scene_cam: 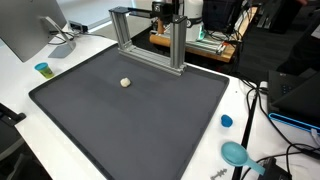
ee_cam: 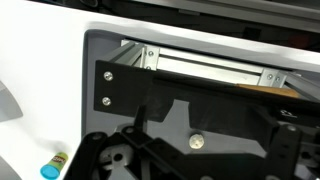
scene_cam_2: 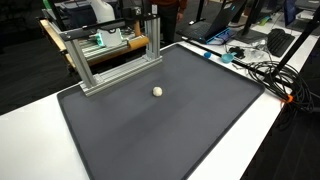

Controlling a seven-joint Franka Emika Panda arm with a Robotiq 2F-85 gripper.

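A small round cream-coloured object (scene_cam: 125,82) lies alone on the dark grey mat (scene_cam: 110,125). It is also on the mat in exterior view 2, a little in front of the metal frame, as a pale disc (scene_cam_2: 157,91). From the wrist camera, the same round piece (ee_cam: 196,141) shows low in the picture, between and below the two dark fingers. My gripper is open, its fingers far apart, with nothing held between them. It hangs over the black top board (ee_cam: 115,88) of the frame.
The metal frame (scene_cam_2: 118,76) stands at the mat's edge. A green-and-blue cup (scene_cam: 43,70) is on the white table. A blue item (scene_cam: 226,121) and a turquoise round item (scene_cam: 238,155) lie off the mat. Most of the mat is clear.
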